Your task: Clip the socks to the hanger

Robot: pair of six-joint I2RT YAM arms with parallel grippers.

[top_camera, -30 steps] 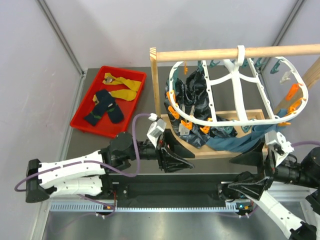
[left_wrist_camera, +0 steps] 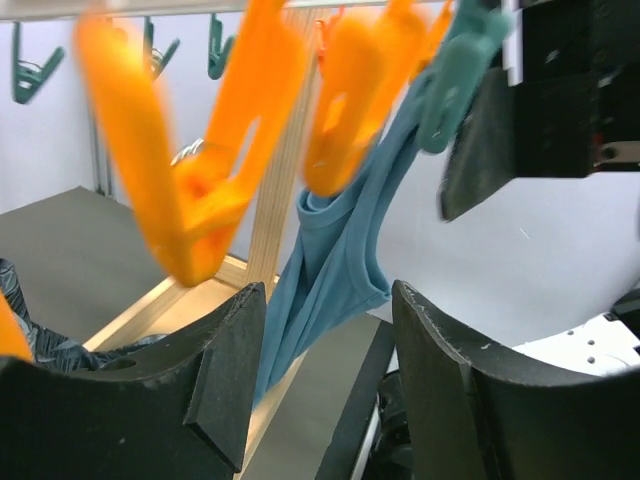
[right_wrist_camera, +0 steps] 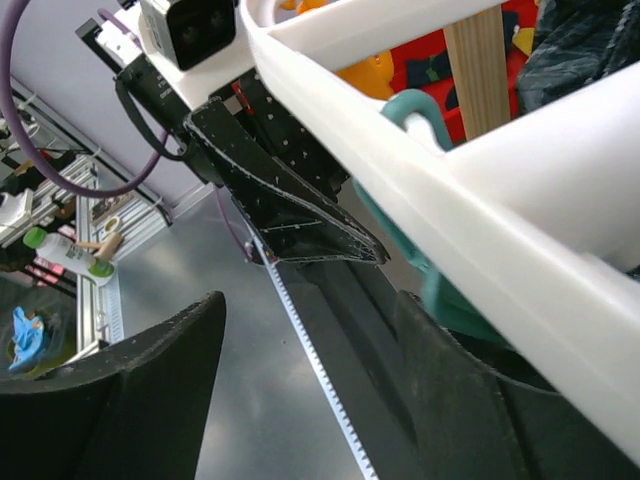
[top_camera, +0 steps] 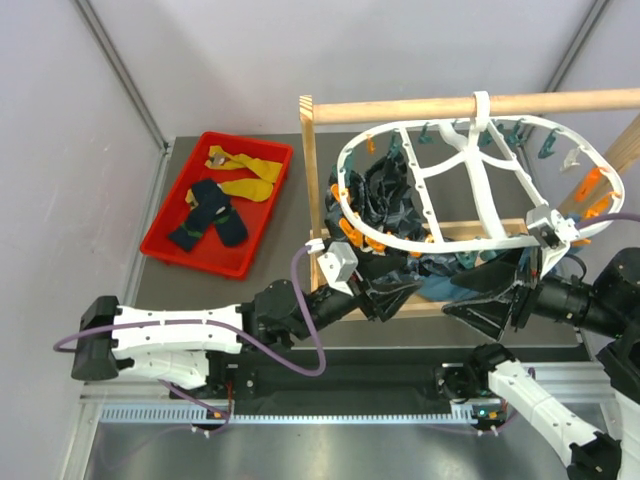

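Observation:
The white clip hanger (top_camera: pixel 480 200) hangs from a wooden bar, carrying a dark, crinkled piece of cloth on the left and a blue one (left_wrist_camera: pixel 330 270) at the right, under a teal clip (left_wrist_camera: pixel 450 90). My left gripper (top_camera: pixel 390 300) stands open below the front rim; its wrist view shows orange clips (left_wrist_camera: pixel 140 150) close above its fingers, with nothing between them. My right gripper (top_camera: pixel 480 300) is open at the front right rim; in its wrist view the white rim and a teal clip (right_wrist_camera: pixel 440 290) cover part of the right finger.
A red tray (top_camera: pixel 160 230) with yellow and navy socks lies at the back left. The wooden frame (top_camera: pixel 308 150) surrounds the hanger. The floor between tray and left arm is clear.
Over the last second both grippers have moved up toward the hanger's front rim, the left to the right and the right inward from lower right.

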